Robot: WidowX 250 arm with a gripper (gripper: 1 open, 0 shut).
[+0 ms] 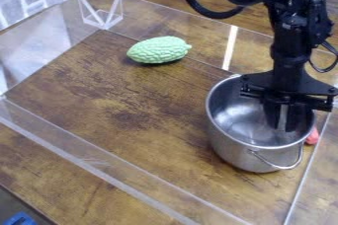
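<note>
A steel pot (244, 140) with a wire handle stands upright on the wooden table at the right. My gripper (284, 115) reaches down from the upper right, its fingertips inside the pot near the right rim; it looks shut, though the tips are hard to make out. A pink object (311, 136) is mostly hidden behind the pot's right side. A green bumpy object (158, 51), like a bitter melon, lies at the back centre.
The bare wooden table (93, 111) is clear on the left and centre. Clear plastic walls border it. A small blue object (19, 219) shows at the bottom left corner.
</note>
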